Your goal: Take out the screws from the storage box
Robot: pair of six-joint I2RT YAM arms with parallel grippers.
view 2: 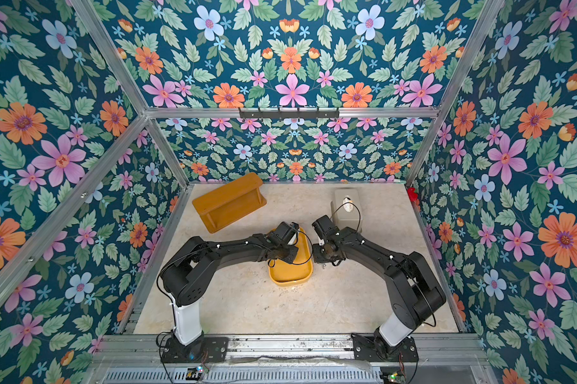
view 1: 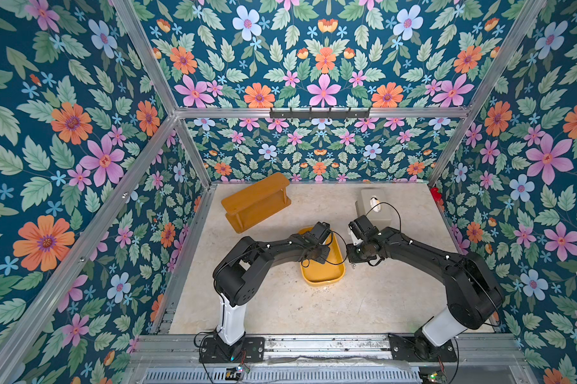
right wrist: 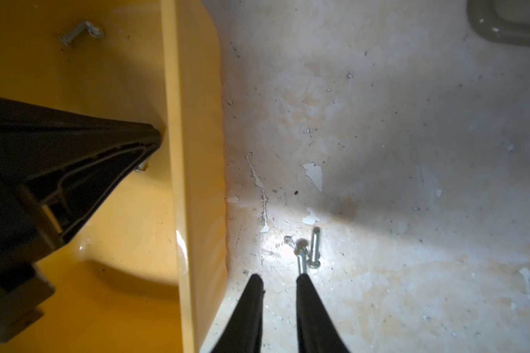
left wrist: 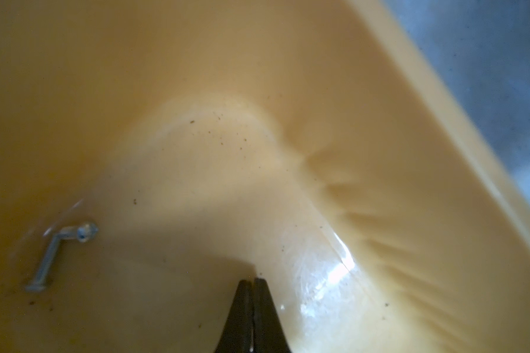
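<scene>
Inside the yellow storage box point(view 1: 322, 274) my left gripper points down, shut, with nothing visible between its fingertips. Two screws, one long point(left wrist: 48, 263) and one seen by its head point(left wrist: 83, 231), lie touching on the box floor in the left wrist view. A small shiny bit point(right wrist: 140, 167) shows under the left fingers in the right wrist view; what it is I cannot tell. Outside the box, my right gripper is part open over the table. Three screws point(right wrist: 315, 247) lie close together just beyond its fingertips, nearer the right finger.
The box's upright wall point(right wrist: 200, 153) stands between the two grippers. A brown shelf-like stand point(view 1: 256, 203) lies at the back left, and a grey-beige object point(view 1: 373, 203) stands behind the right arm. The front of the table is clear.
</scene>
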